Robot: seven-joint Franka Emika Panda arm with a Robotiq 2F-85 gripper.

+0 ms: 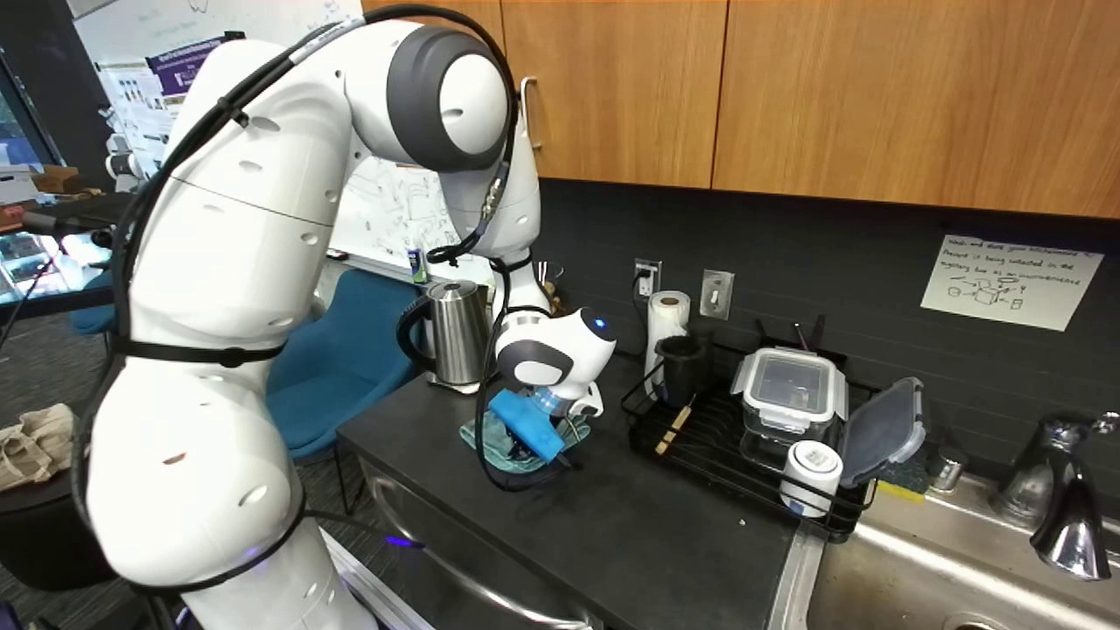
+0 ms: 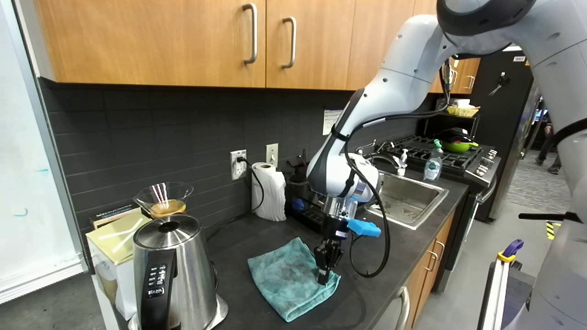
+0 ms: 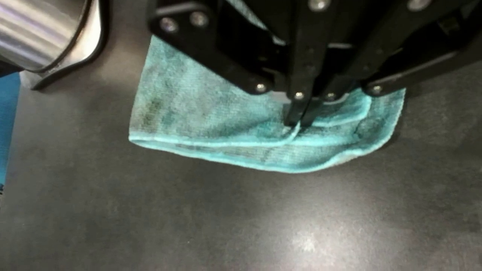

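Note:
A teal cloth lies folded over on the dark countertop, its layered hems facing the near side in the wrist view. My gripper points down at that edge with its fingers together. A pale hem of the cloth bends up to the seam between the fingertips and appears pinched there; the rest stays on the counter. In exterior view 2, the gripper is low over the cloth's right part. The arm and the blue piece on the wrist hide much of the cloth in exterior view 1.
A steel kettle stands left of the cloth. Behind are a paper towel roll and a black dish rack holding containers, with the sink beyond. Bare counter lies between cloth and sink.

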